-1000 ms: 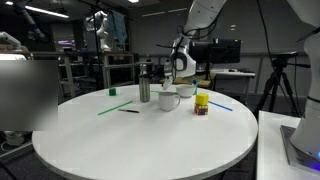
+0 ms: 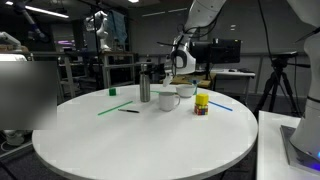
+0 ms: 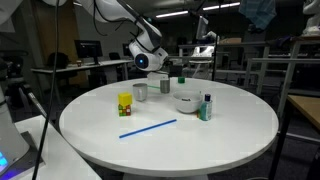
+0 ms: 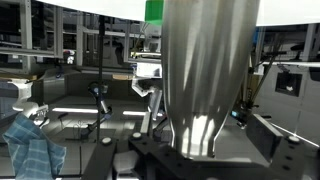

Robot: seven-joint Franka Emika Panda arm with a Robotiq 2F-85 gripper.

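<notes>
A tall silver cylinder [image 2: 145, 90] stands upright on the white round table, and exterior view 2 shows the same cylinder [image 3: 165, 87] near the table's far side. In the wrist view the shiny cylinder [image 4: 205, 75] fills the middle of the picture, very near the fingers. My gripper is open, its dark fingers [image 4: 128, 158] spread to either side of the cylinder's lower image. Whether either finger touches the metal cannot be told. The arm reaches in from the right in exterior view 1, with the gripper close to the cylinder's top in both exterior views.
Near the cylinder stand a white mug [image 2: 168, 101] and a white bowl [image 3: 187, 102]. A yellow block stack [image 3: 125, 103], a small bottle [image 3: 205, 108], a blue stick [image 3: 148, 129] and a green block [image 2: 112, 92] also lie about. The table's front [image 2: 120, 150] is clear.
</notes>
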